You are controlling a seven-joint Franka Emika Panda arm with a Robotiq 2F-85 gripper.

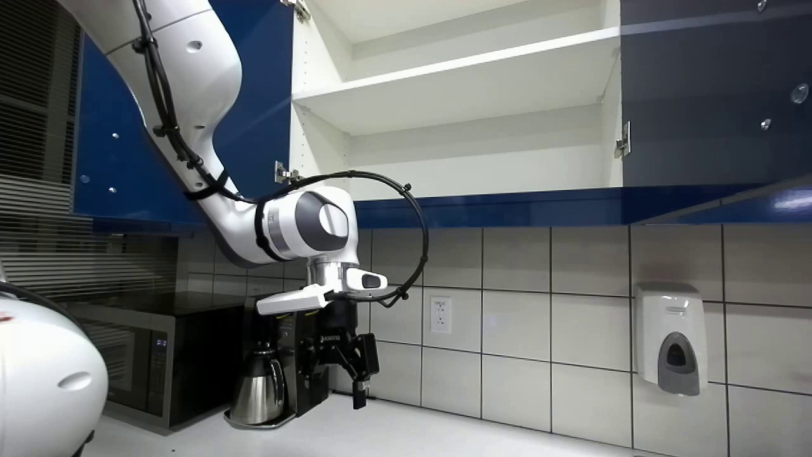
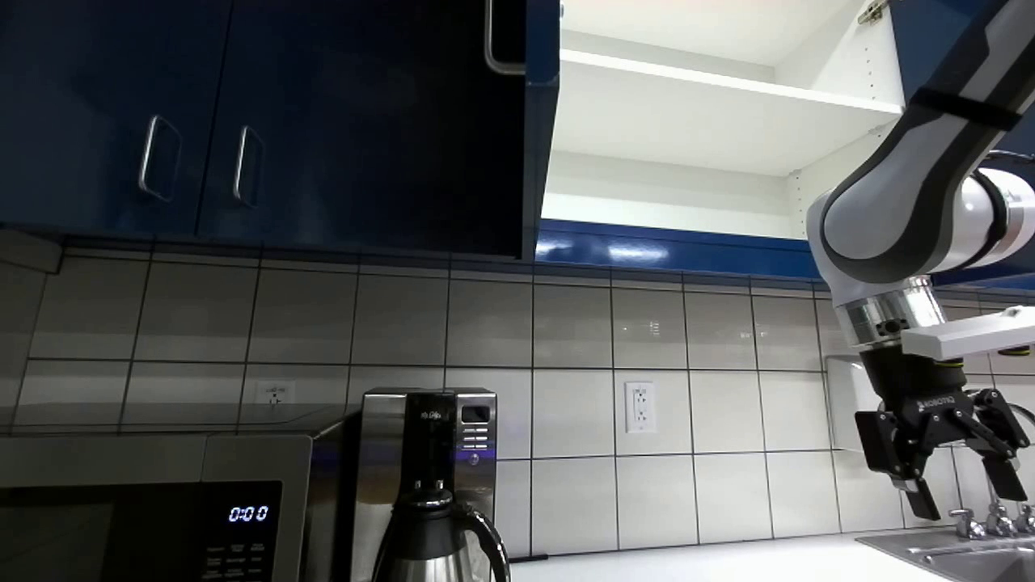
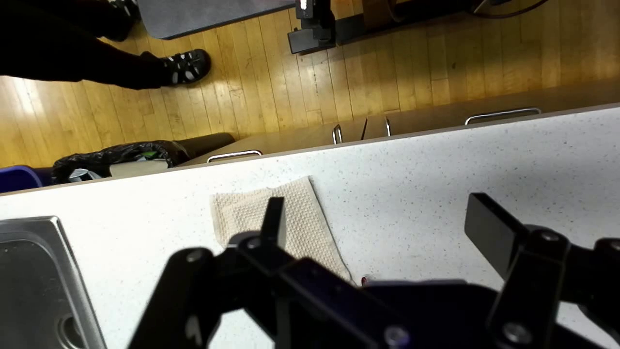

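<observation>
My gripper (image 2: pixel 970 499) hangs above the white counter (image 2: pixel 621 561), fingers pointing down and spread wide apart. In the wrist view its two fingers (image 3: pixel 491 232) stand well apart, with nothing held in the open fingers. A beige folded cloth (image 3: pixel 311 221) lies flat on the counter below, partly covered from sight by the left finger and linkage. Beside the cloth, a small red-ended object (image 3: pixel 364 280) peeks out, mostly hidden behind the gripper body; I cannot tell what it is.
The open cabinet (image 1: pixel 479 68) above has empty shelves in view. A coffee maker with a steel carafe (image 1: pixel 259 392) and a microwave (image 1: pixel 144 358) stand at one end; a sink (image 3: pixel 43 273) is at the other. A soap dispenser (image 1: pixel 671 335) hangs on the wall. Someone's foot (image 3: pixel 189 67) shows on the floor.
</observation>
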